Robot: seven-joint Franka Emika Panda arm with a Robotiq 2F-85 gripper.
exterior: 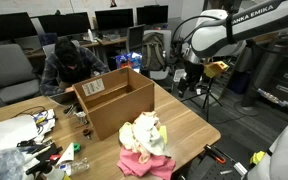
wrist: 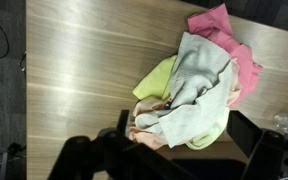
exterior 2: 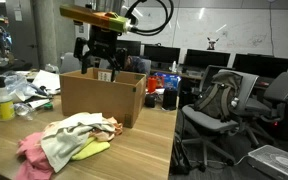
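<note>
A heap of cloths lies on the wooden table: a whitish cloth (exterior: 141, 134) on top, a pink cloth (exterior: 144, 165) at the near side and a yellow cloth (exterior 2: 92, 150) along one edge. From above, a peach-coloured piece (wrist: 144, 118) also shows beside the whitish one. Behind the heap stands an open cardboard box (exterior: 121, 108); its inside is mostly hidden. High over the table hangs my gripper, apart from the cloths. Its two dark fingers (wrist: 123, 122) stand wide apart, open, and no object is visible held between them.
Small tools and bags clutter the table's left side, with a yellow spray bottle (exterior 2: 4, 103) among them. Bare table (wrist: 89, 60) lies beside the heap. A person (exterior: 69, 65) sits behind the box. Office chairs (exterior 2: 212, 125) stand past the table's edge.
</note>
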